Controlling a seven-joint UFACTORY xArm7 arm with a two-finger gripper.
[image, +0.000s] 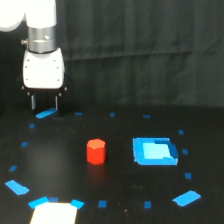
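Observation:
A red block (96, 151), its outline roughly hexagonal, rests on the black table near the middle of the camera view. To its right lies a flat blue piece (140, 147) with a pale light blue patch (157, 151) inside it. My gripper (45, 103) hangs at the upper left, pointing down and well apart from both. Its two dark fingers are spread, and nothing shows between them.
Small blue marks (102, 203) dot the black surface. Larger blue strips lie at the left (17, 187) and right (186, 198). A pale sheet with blue edging (53, 213) is cut off at the bottom. A dark curtain (150, 50) hangs behind.

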